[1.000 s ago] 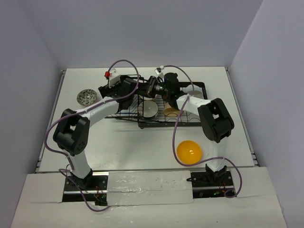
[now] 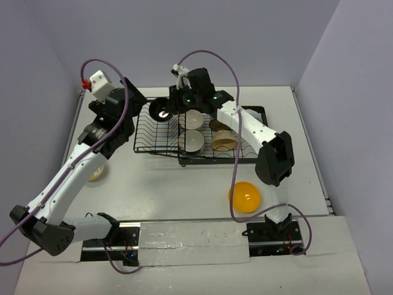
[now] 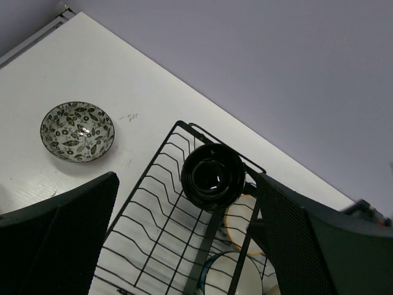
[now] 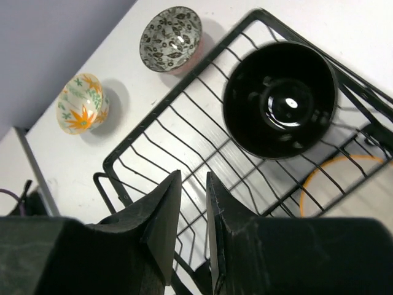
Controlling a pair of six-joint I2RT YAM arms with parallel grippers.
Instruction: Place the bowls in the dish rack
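A black bowl (image 2: 161, 109) sits in the far end of the dish rack's (image 2: 142, 149) left section; the left wrist view shows this bowl (image 3: 212, 177) against the wires. My left gripper is open, its fingers wide apart, with the bowl visible beyond the gap. Close by the bowl, my right gripper is slightly open with nothing between its fingertips. A dark-patterned bowl (image 3: 78, 132) lies on the table left of the rack. Nearer the front is an orange-flowered bowl (image 4: 83, 104), mostly covered by the left arm from above. An orange bowl (image 2: 245, 197) rests at front right.
Pale bowls (image 2: 194, 141) and a tan cup-like dish (image 2: 223, 141) occupy the rack's right section. Much of the left section is bare wire. Open table lies in front of the rack. The right arm reaches over its far side.
My left gripper has moved left, off the rack's left section, uncovering the black bowl and covering the patterned one from above. The right gripper has shifted left towards the black bowl.
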